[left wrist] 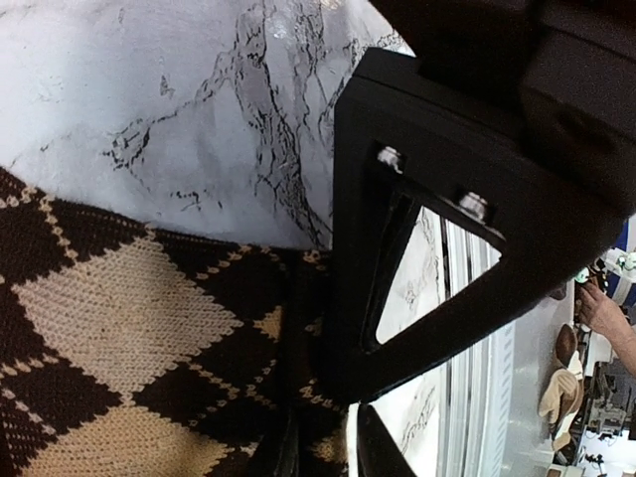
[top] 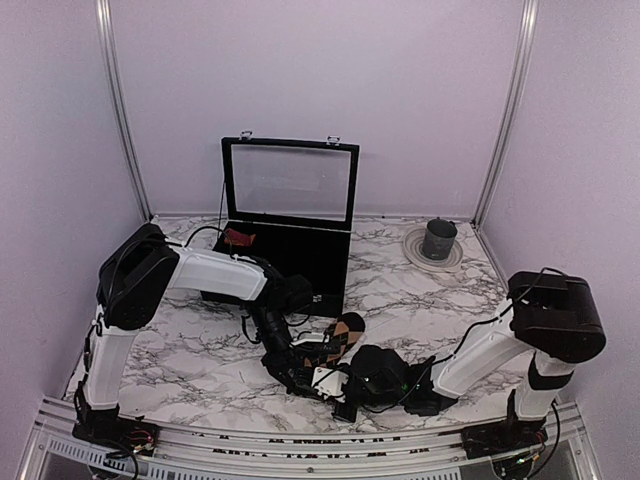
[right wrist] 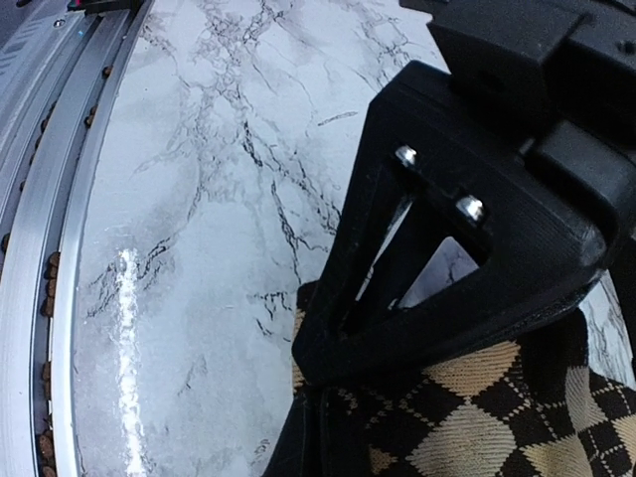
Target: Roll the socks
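A black and tan argyle sock [top: 343,337] lies on the marble table, its near end hidden by my grippers in the top view. My left gripper [top: 297,383] is at the near end, and in the left wrist view a finger [left wrist: 402,238] covers the edge of the flat sock [left wrist: 129,308]. The left fingers are slightly apart. From the right, my right gripper [top: 322,380] reaches the same end. Its fingers [right wrist: 417,338] are closed together against the edge of the sock [right wrist: 467,437]; whether any fabric is between them is hidden.
Behind the left arm stands a black case [top: 290,262] with its clear lid raised and a red item [top: 238,237] inside. A grey cup [top: 439,240] sits on a round plate [top: 412,252] at the back right. Table right of the sock is clear; the metal rail [top: 310,455] borders the front.
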